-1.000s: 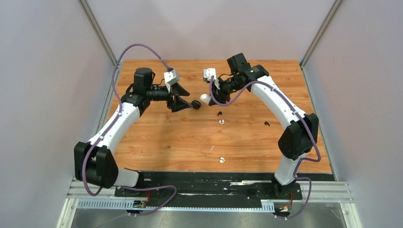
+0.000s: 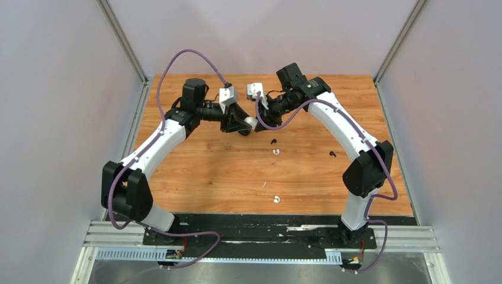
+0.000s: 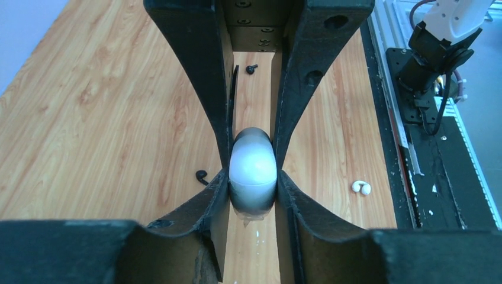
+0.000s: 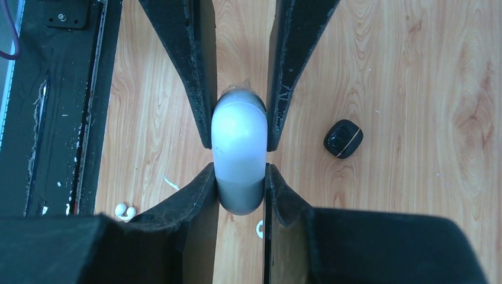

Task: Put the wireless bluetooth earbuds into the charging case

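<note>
A white oval charging case [image 2: 250, 122] hangs in mid-air between my two grippers. In the left wrist view its pale body [image 3: 252, 163] fills the space between the fingertips of my left gripper, which touch its sides. In the right wrist view the case [image 4: 239, 154] sits between the tips of my right gripper. On the wood below lie pairs of white earbuds [image 2: 276, 151] [image 2: 276, 199] and dark earbuds [image 2: 273, 141] [image 2: 332, 154].
A black case [image 4: 343, 138] lies on the table under the grippers, mostly hidden in the top view. The table [image 2: 207, 177] is otherwise mostly clear, with a small pale sliver near the front. Walls surround the work area.
My left gripper has moved right and up to meet the white case. My right gripper has shifted slightly left with the case.
</note>
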